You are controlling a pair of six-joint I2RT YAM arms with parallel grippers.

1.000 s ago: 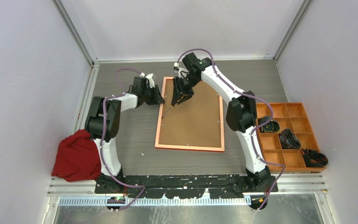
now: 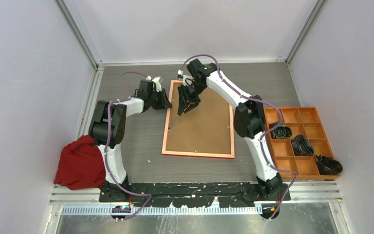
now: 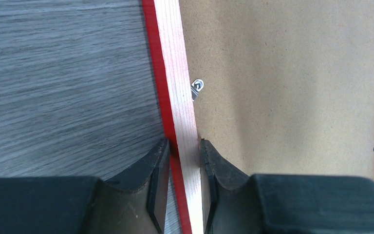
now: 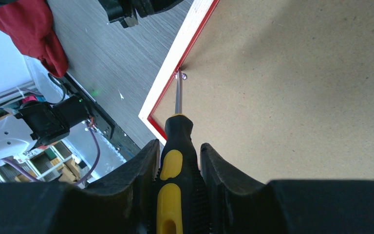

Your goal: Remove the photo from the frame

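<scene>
The picture frame [image 2: 198, 155] lies face down on the table, its brown backing board [image 2: 204, 131] facing up. My left gripper is shut on the frame's left side bar, one finger on each side. A metal clip [image 3: 197, 86] shows on that bar's inner edge, ahead of the fingers. My right gripper is shut on a black and yellow screwdriver [image 4: 172, 163]. The screwdriver's tip reaches the inner edge of the frame's left bar, right at another small clip [image 4: 183, 76]. The photo is hidden under the backing.
An orange compartment box [image 2: 313, 116] with dark items in several compartments stands at the right. A red cloth [image 2: 81, 164] lies at the left. Bare table [image 2: 146, 161] surrounds the frame, and more clips sit along its far bar.
My right gripper has shifted slightly left and toward the frame's near edge, carrying the screwdriver. The left arm and the frame look unmoved.
</scene>
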